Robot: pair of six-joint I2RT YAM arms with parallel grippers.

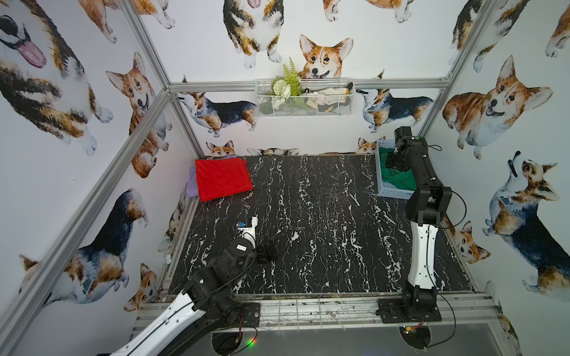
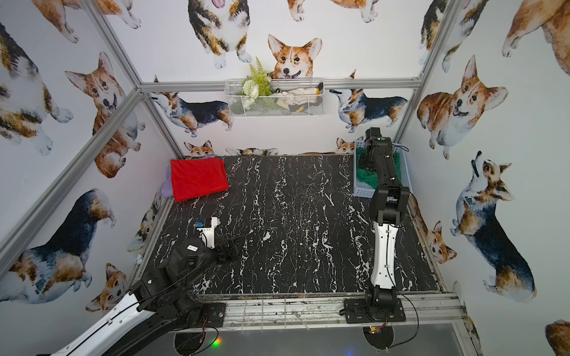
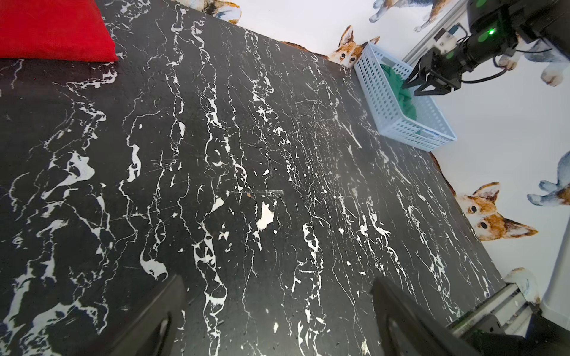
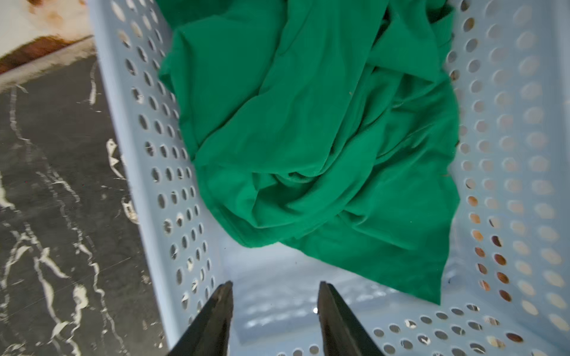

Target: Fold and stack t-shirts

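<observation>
A crumpled green shirt lies in the light blue basket at the table's far right. Over that basket hangs my right gripper, its fingers apart and nothing between them; the cloth lies beyond the fingertips in the right wrist view. At the far left rests a folded red shirt, with lilac cloth showing at its left edge. My left gripper stands open and empty above bare table near the front left, well away from the red shirt.
Black, white-veined table is clear across the middle. A wire rack with a plant hangs on the back wall. A small white bracket is mounted on the left arm. Walls close in both sides.
</observation>
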